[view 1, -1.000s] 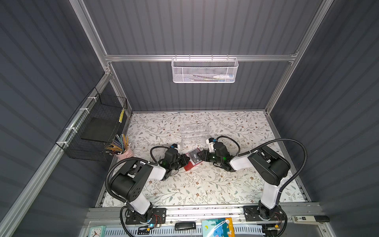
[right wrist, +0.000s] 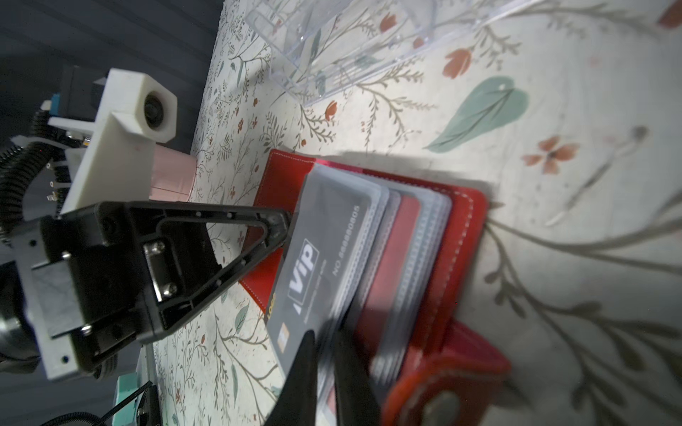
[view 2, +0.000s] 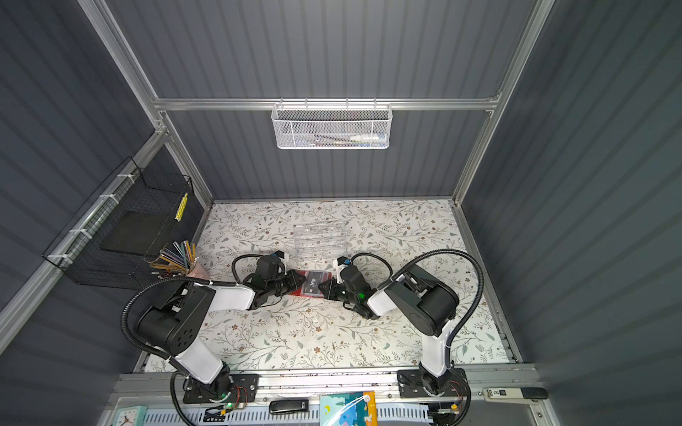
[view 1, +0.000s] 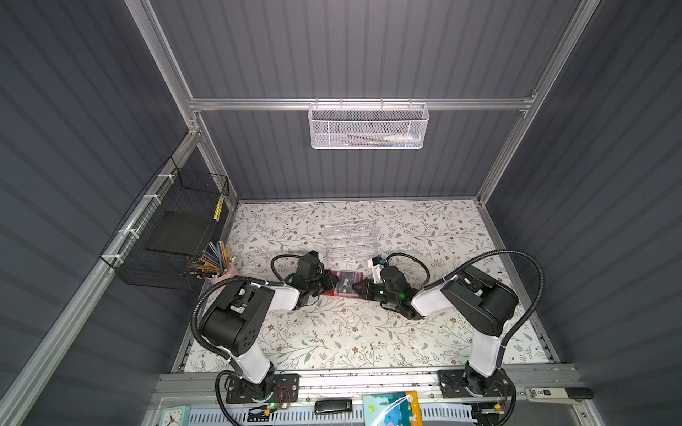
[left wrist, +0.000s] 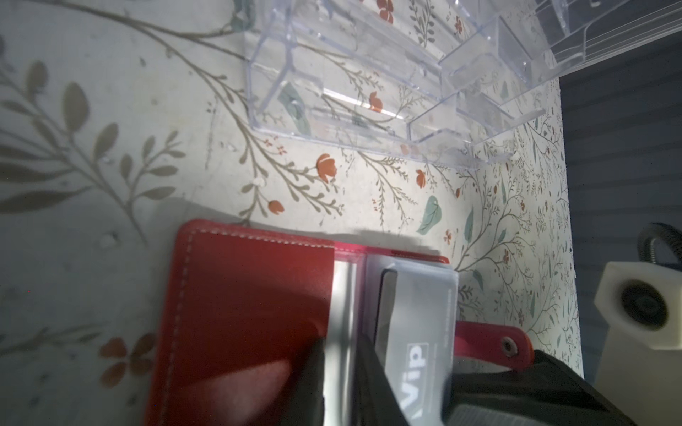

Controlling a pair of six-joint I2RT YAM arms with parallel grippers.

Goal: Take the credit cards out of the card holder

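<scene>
An open red card holder [left wrist: 241,312] lies on the floral table between my grippers, its clear sleeves holding cards, with a grey VIP card [right wrist: 319,255] on top. My left gripper [view 1: 328,279] is shut at the holder's left part, its tips low on the red cover beside the card sleeve; nothing clearly shows between them. My right gripper [view 1: 361,289] is at the holder's right part, its fingertips down at the card's edge and sleeves; whether they grip anything cannot be seen.
A clear acrylic organiser [view 1: 351,238] stands just behind the holder. A pink pen cup [view 1: 218,273] is at the left, below a black wire basket [view 1: 177,227]. A white mesh basket [view 1: 368,127] hangs on the back wall. The table's front is clear.
The card holder has turned from slanted to nearly straight across. My left gripper has moved toward the back and slightly left, my right gripper down, staying at the holder's right part.
</scene>
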